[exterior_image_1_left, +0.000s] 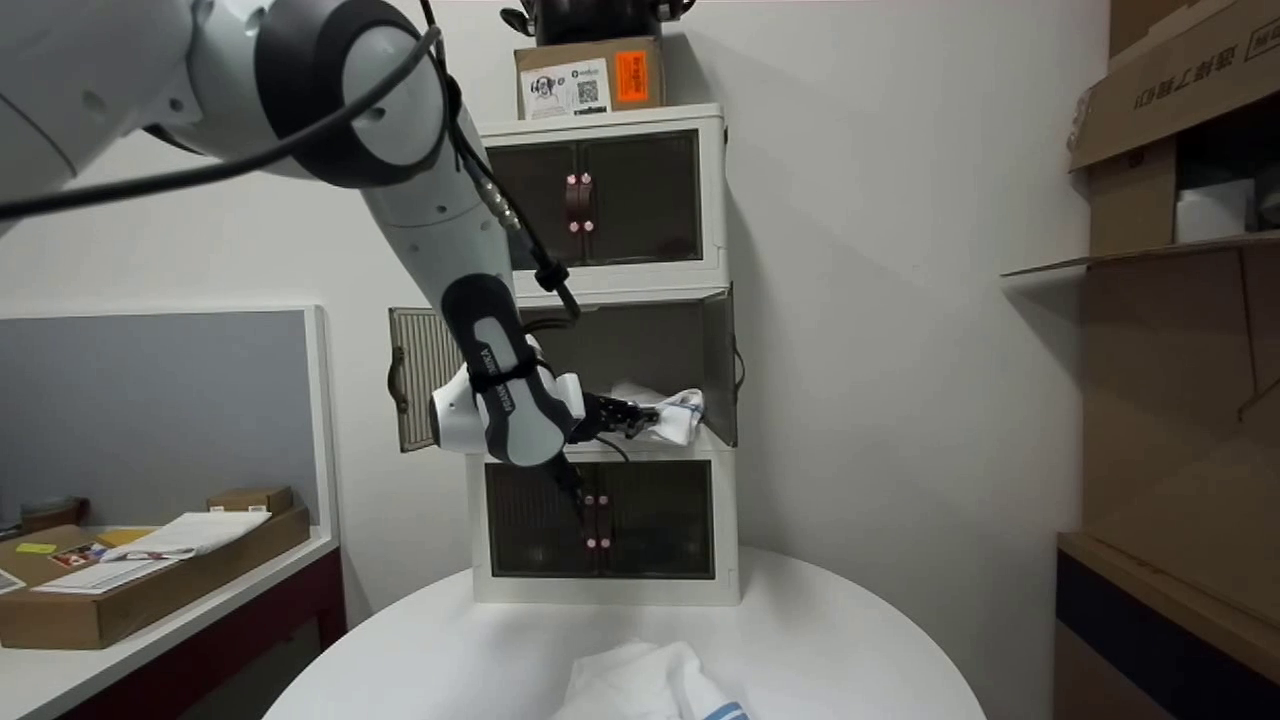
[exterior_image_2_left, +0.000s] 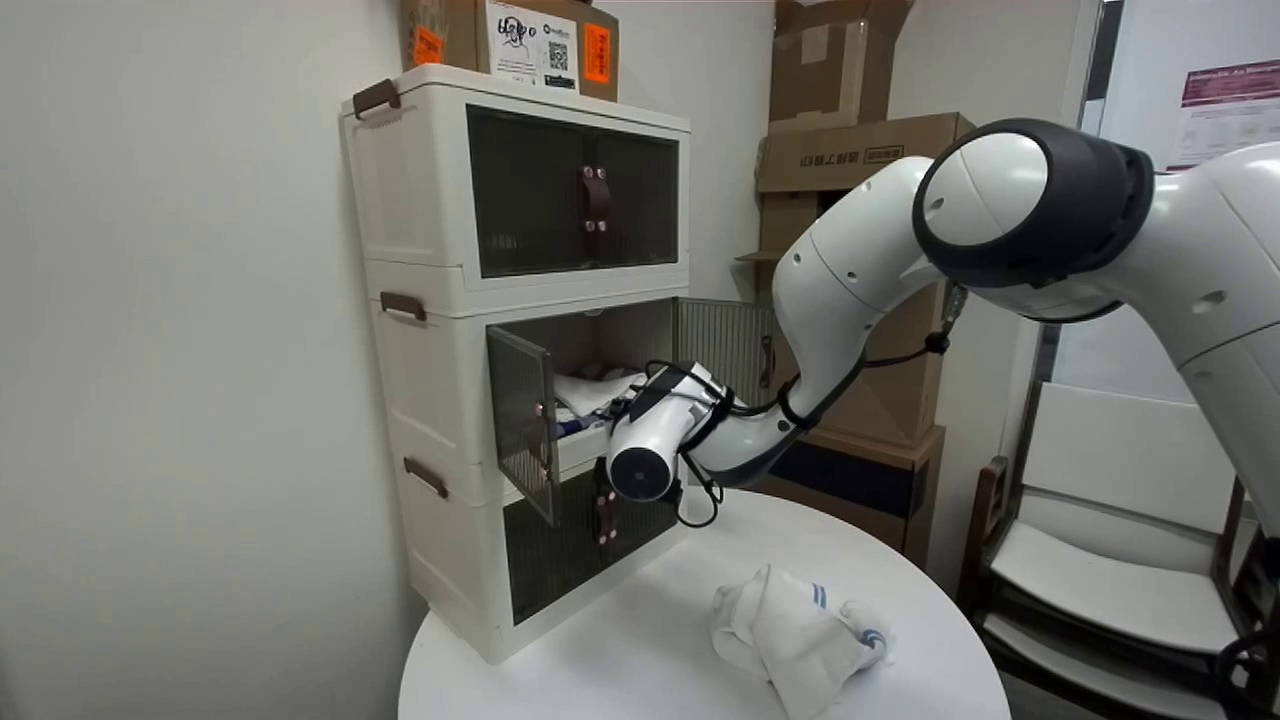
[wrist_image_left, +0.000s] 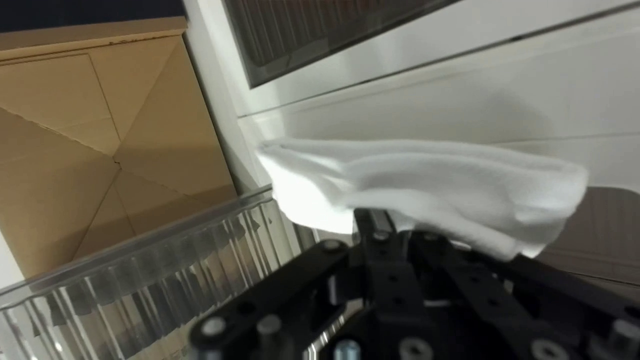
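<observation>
A white cloth (wrist_image_left: 432, 174) is pinched in my gripper, its folds spreading out past the fingertips in the wrist view. In exterior view 1 this cloth (exterior_image_1_left: 678, 416), with a thin blue line on it, lies at the mouth of the open middle compartment (exterior_image_1_left: 624, 336) of a white cabinet, near the right door. The gripper (exterior_image_1_left: 648, 416) reaches in from the left there. Exterior view 2 has the arm hiding the gripper. More white cloth (exterior_image_2_left: 594, 394) shows inside the compartment. Another white towel (exterior_image_2_left: 792, 636) with blue stripes lies crumpled on the round table (exterior_image_2_left: 540, 684).
Both middle doors stand open: the left door (exterior_image_1_left: 422, 372) and the right door (exterior_image_1_left: 720, 366) flank the opening. The top compartment (exterior_image_1_left: 636, 198) and bottom compartment (exterior_image_1_left: 654, 522) are closed. Cardboard boxes (exterior_image_1_left: 1170, 420) are stacked at the right. Bare table surrounds the towel.
</observation>
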